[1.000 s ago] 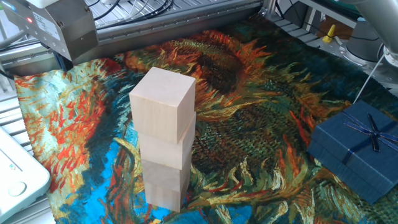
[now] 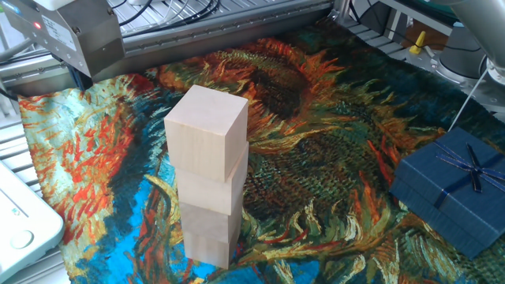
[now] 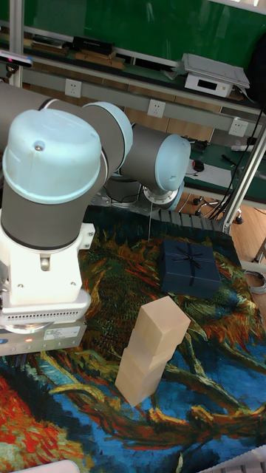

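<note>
A tower of several pale wooden blocks (image 2: 209, 189) stands upright on the patterned cloth, the blocks slightly offset from each other. Its top block (image 2: 207, 130) is fully visible in exterior view 2. From the other side, exterior view 3 shows the wooden tower (image 3: 148, 355) leaning in the picture because of the camera's tilt. My gripper's metal body (image 2: 75, 39) sits at the upper left, well apart from the blocks. In exterior view 3 the gripper housing (image 3: 39, 339) is left of the tower. Its fingertips are hidden or cut off, so whether the gripper is open or shut does not show.
A dark blue gift box (image 2: 454, 189) with a ribbon lies on the right side of the cloth (image 2: 316, 150). A white device (image 2: 24, 225) is at the left edge. Cloth between tower and box is clear. Metal rails (image 2: 181, 43) border the back.
</note>
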